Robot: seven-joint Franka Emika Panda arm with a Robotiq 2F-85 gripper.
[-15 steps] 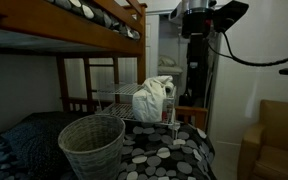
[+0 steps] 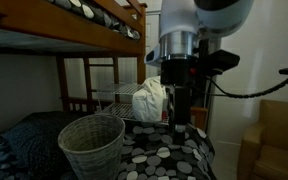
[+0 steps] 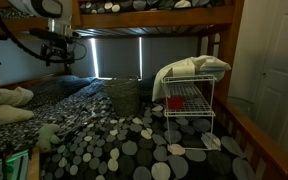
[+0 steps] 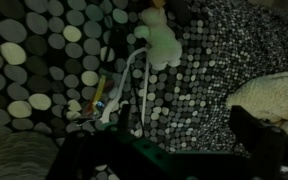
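Observation:
My gripper [image 2: 178,128] points down over the dotted bedspread in exterior view 1. In the wrist view its dark fingers stand apart, open, with no object seen held between them. Below them lie a pale plush toy [image 4: 162,42] and a loose clutter of thin pale and coloured items [image 4: 112,98], too dim to name. A woven basket [image 2: 92,148] stands on the bed, left of the gripper in exterior view 1. Exterior view 2 has a white wire rack [image 3: 190,78] with a pale cloth [image 3: 180,66] draped over it and something red [image 3: 192,103] beneath.
An upper bunk [image 2: 59,30] hangs over the bed. Wooden rails [image 3: 252,135] edge the bed behind the rack. A whitish cushion [image 4: 272,95] lies at the wrist view's right. Beyond the bed is a brown armchair [image 2: 274,140]. Dotted bedspread [image 3: 134,150] lies open in front of the basket.
The arm has come lower and looms larger in exterior view 1, shifted slightly left, now partly covering the cloth and rack. The basket has not moved.

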